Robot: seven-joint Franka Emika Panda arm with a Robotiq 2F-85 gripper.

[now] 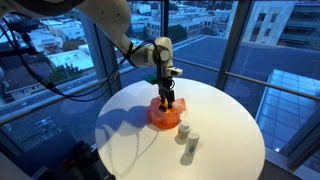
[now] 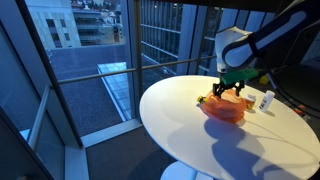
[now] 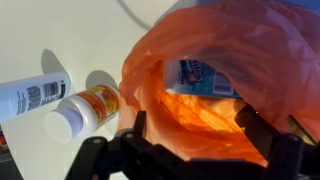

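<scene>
An orange plastic bag (image 1: 157,119) lies on the white round table, its mouth open upward. My gripper points down over the bag, fingers apart, in the wrist view. Inside the bag is a container with a blue and white label (image 3: 198,77), beyond my fingertips and partly covered by the bag's folds. I see nothing held between the fingers. From the second exterior view, the gripper (image 2: 228,91) is at the top of the bag (image 2: 222,112), its fingertips partly hidden.
Beside the bag stands a white-capped bottle with an orange label (image 3: 78,113); a taller white bottle (image 3: 34,96) is farther out. The round table (image 1: 225,125) is otherwise mostly bare. Tall windows rise behind it.
</scene>
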